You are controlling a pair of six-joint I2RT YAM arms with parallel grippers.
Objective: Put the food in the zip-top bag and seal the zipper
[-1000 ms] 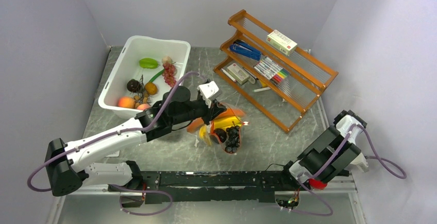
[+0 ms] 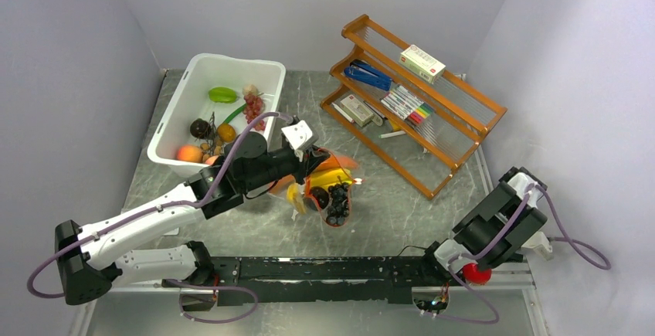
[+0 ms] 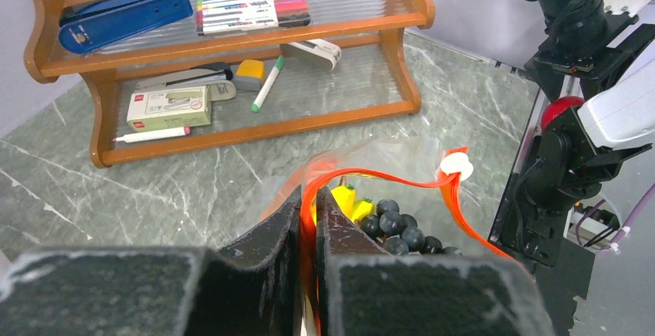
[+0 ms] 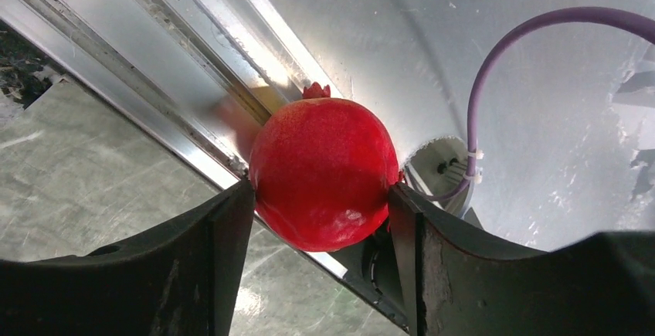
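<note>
A clear zip top bag [image 2: 345, 218] with an orange zip edge [image 3: 384, 174] stands mid-table, its mouth spread. Inside are dark grapes [image 3: 412, 237], yellow fruit [image 3: 343, 196] and a dark round fruit [image 2: 319, 196]. On the zip edge, a white slider [image 3: 456, 164] sits at the far end from my left gripper. That gripper is shut on the bag's edge. At the front right, a red pomegranate [image 4: 324, 172] is between both fingers of my right gripper, touched on each side, above the metal rail and clear of the bag.
The white bin [image 2: 171, 125] at left holds a green pepper [image 2: 223, 94], red grapes [image 2: 253, 108] and an orange [image 2: 188, 153]. A wooden rack [image 2: 419, 185] with stationery stands behind the bag. Bare table lies between the bag and my right arm.
The right arm has barely moved; a little more of the pomegranate shows below it.
</note>
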